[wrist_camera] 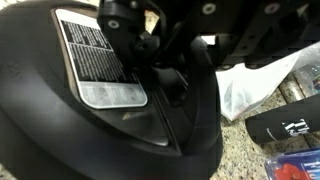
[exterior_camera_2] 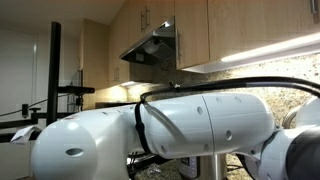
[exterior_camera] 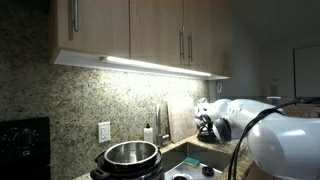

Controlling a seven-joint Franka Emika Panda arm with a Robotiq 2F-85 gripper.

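Observation:
In the wrist view, a large black rounded object (wrist_camera: 60, 130) with a silver printed label (wrist_camera: 98, 58) fills the left and middle. My gripper is right against or just over this object, its dark fingers shut. Nothing clear shows between them, though the tips blend into the black surface. In exterior view 1, my gripper (exterior_camera: 205, 118) is at the far right end of the counter, over a dark object (exterior_camera: 206, 133). The second exterior view shows only the white arm (exterior_camera_2: 190, 122), with the gripper out of sight.
A metal pot (exterior_camera: 131, 154) stands at the front, left of the sink (exterior_camera: 192, 155), which holds a green item (exterior_camera: 191, 162). A soap bottle (exterior_camera: 148, 133) stands by the wall. A white plastic bag (wrist_camera: 245, 88) and a black cylinder (wrist_camera: 284, 122) lie beside the black object.

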